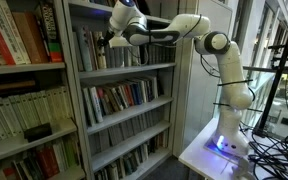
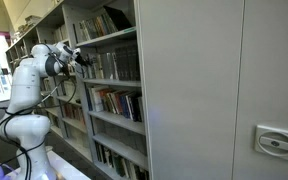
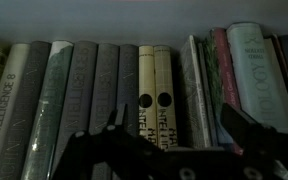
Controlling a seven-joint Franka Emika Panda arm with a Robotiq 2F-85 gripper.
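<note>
My gripper stands open in the wrist view, facing a row of upright books with nothing visible between its fingers. Straight ahead are two narrow cream books, the left one (image 3: 147,92) and the right one (image 3: 165,95), each with a black dot on its spine. Dark grey volumes (image 3: 77,100) stand to their left; a red book (image 3: 225,70) and a pale green-grey one (image 3: 256,75) are on the right. From outside, the gripper (image 1: 110,42) is small and dark, close to an upper shelf. Whether it touches any book cannot be made out.
The tall grey bookcase (image 1: 81,95) holds several shelves of books, with uprights and shelf boards close to the arm (image 1: 169,30). Below the arm's base is a white table (image 1: 206,160). A white panel (image 2: 199,90) flanks the shelves.
</note>
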